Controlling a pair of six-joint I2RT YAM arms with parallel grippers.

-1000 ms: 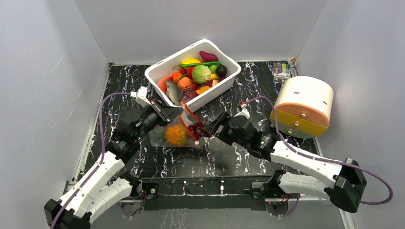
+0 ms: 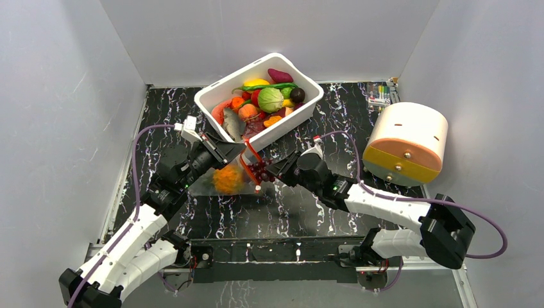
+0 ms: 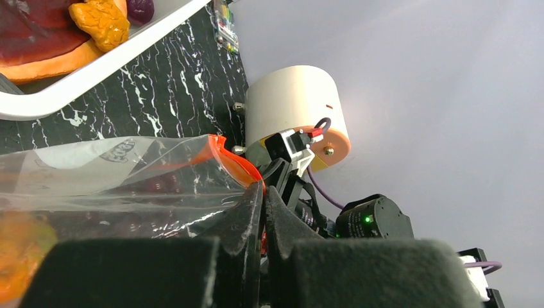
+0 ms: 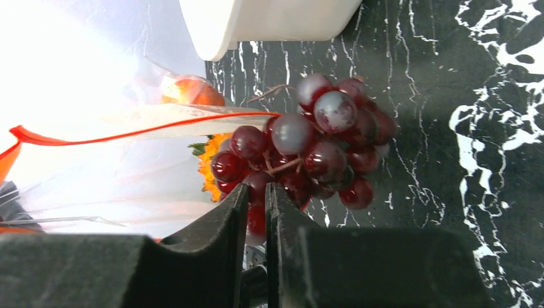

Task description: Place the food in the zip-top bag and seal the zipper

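The clear zip top bag [image 2: 206,188] lies on the dark counter, its orange-red zip edges [image 2: 251,171] parted at the right. An orange food item [image 2: 228,179] shows inside. My left gripper is shut on the bag's upper rim. Dark red grapes [image 4: 327,160] sit at the bag mouth, some outside its edge. At the grapes' right side stands my right gripper [image 2: 269,169]. Its fingers [image 4: 218,224] are close together, with a little red showing in the narrow gap; whether they grip a grape is unclear.
A white bin [image 2: 218,90] full of play food stands just behind the bag. On the right is a rounded cream and yellow box [image 2: 407,138]. Front of the bag, the counter [image 2: 282,221] is bare.
My right gripper has moved left against the grapes, and its fingers have narrowed. Grapes and bag have shifted left, the bag bunching slightly. The left arm has stayed almost still.
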